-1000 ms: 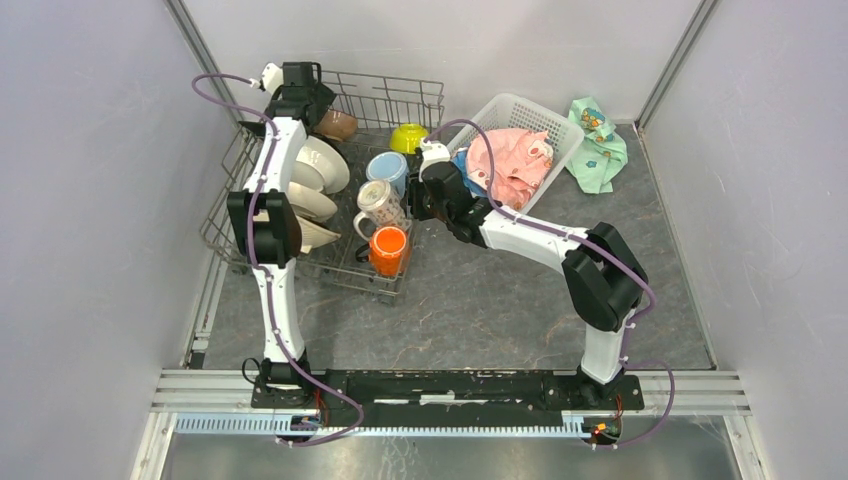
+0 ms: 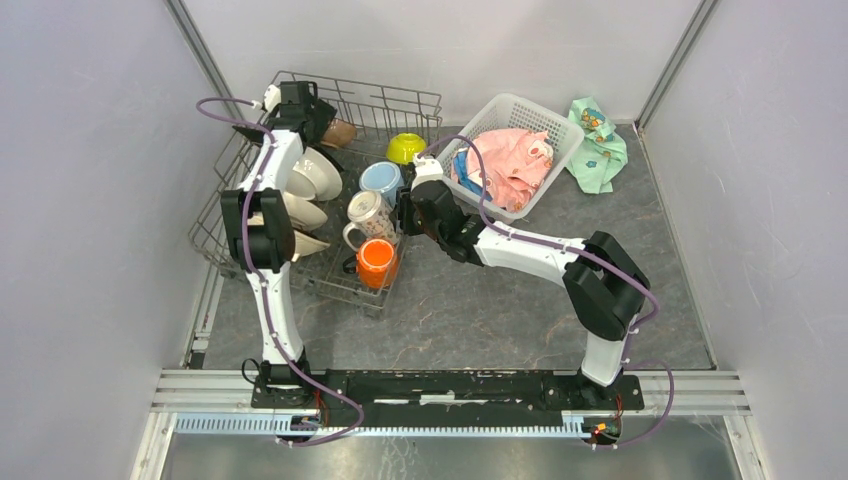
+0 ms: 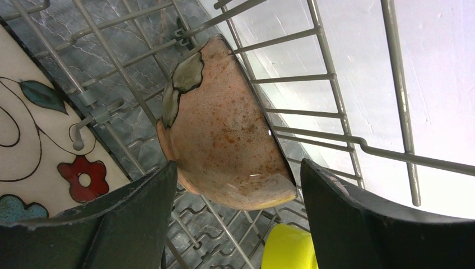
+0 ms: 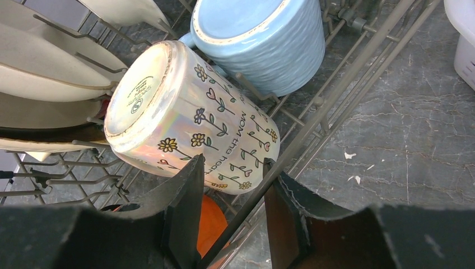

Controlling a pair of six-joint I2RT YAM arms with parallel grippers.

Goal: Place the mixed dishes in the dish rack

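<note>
The dish rack (image 2: 367,305) holds pale plates and bowls (image 2: 317,174), a brown dish (image 3: 224,140), a yellow bowl (image 2: 406,147), a blue mug (image 4: 257,50), a flowered mug (image 4: 190,117) and an orange mug (image 2: 376,260). My left gripper is open over the brown dish at the back left, with a floral plate (image 3: 50,140) beside it. My right gripper is at the rack's right rim, its fingers either side of the top rail by the flowered mug. I cannot tell whether they grip it.
A white basket (image 2: 545,185) with pink and blue cloths stands right of the rack, and a green patterned cloth (image 2: 600,160) lies beside it. The counter at the front right is clear apart from my right arm.
The rack with its dishes has shifted slightly left and toward the front over the last second. Both my grippers have moved toward the front, the right one also leftward.
</note>
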